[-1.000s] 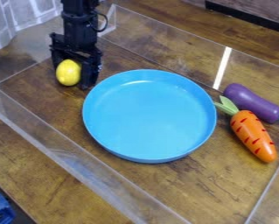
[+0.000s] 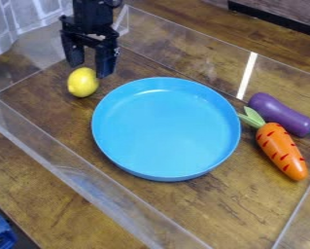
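The black gripper [image 2: 88,54] hangs at the upper left of the camera view, open, just above and behind a yellow lemon-like object [image 2: 82,83] on the wooden surface, with nothing seen between its fingers. A blue plate [image 2: 166,129] lies in the middle, to the right of and below the yellow object.
An orange carrot [image 2: 283,151] and a purple eggplant [image 2: 277,114] lie at the right. Clear plastic walls run along the left. The wooden surface [image 2: 184,44] behind the plate is mostly clear.
The gripper has risen from around the yellow object, which now shows fully and sits slightly further right and lower in the view.
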